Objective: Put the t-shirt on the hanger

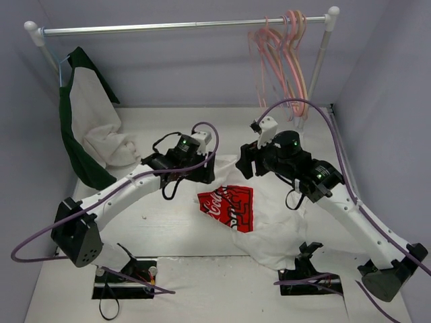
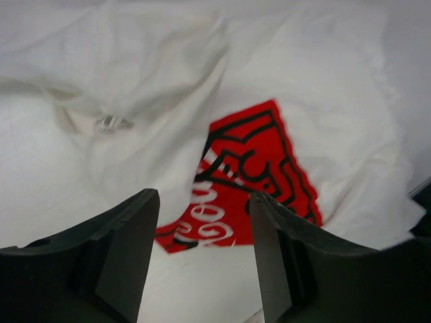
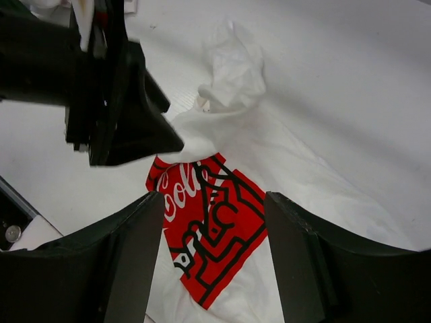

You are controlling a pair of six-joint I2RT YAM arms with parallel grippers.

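A white t-shirt (image 1: 273, 232) with a red printed panel (image 1: 229, 207) lies crumpled on the table. Its left part is folded over toward the middle, covering some of the print. My left gripper (image 1: 210, 171) hovers above that folded part, and in the left wrist view its fingers (image 2: 128, 249) stand apart with only cloth below them. To the right of it, my right gripper (image 1: 246, 163) is open over the shirt with nothing between its fingers. Several pink hangers (image 1: 286, 54) hang at the right end of the rail (image 1: 168, 26).
A white and green garment (image 1: 91, 114) hangs from a blue hanger (image 1: 60, 67) at the rail's left end. The two grippers are close together over the shirt. Bare table (image 1: 141, 229) shows at the front left.
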